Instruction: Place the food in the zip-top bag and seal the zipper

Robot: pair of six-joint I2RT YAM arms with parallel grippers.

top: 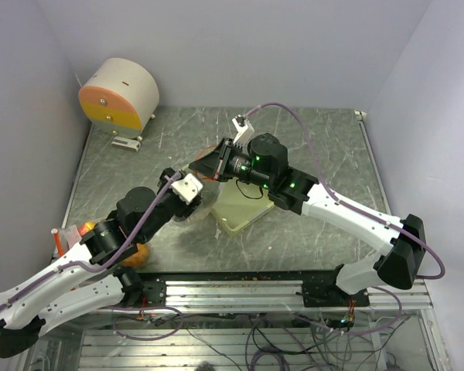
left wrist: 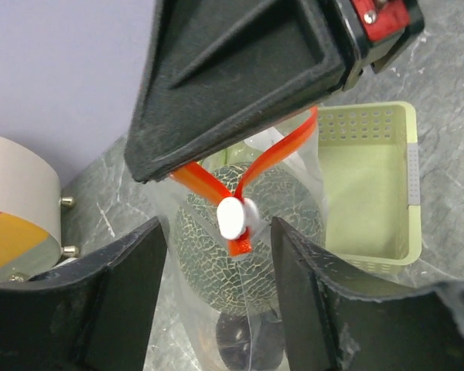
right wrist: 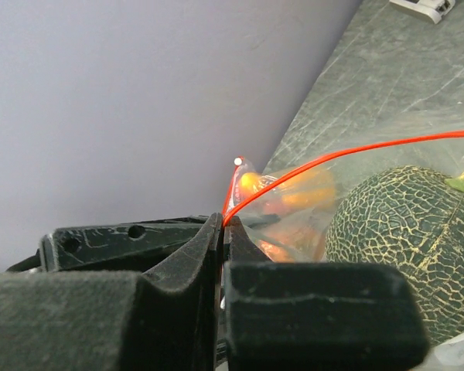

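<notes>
The clear zip bag (left wrist: 187, 297) hangs upright with a green netted melon (right wrist: 398, 239) and a dark item (left wrist: 233, 340) inside. Its orange zipper edge (right wrist: 356, 148) is pinched at the corner by my right gripper, which is shut on it. A white slider (left wrist: 232, 217) sits at that end of the zipper. In the left wrist view my left gripper stands partly open, its two fingers (left wrist: 138, 267) on either side of the slider and not visibly touching it. From above, the two grippers meet and hide most of the bag.
A green basket (top: 233, 223) stands just behind and right of the bag. Another bag with orange food (top: 139, 255) lies at the left, partly under the left arm. A rounded cream box (top: 120, 93) is at the back left. The right side of the table is clear.
</notes>
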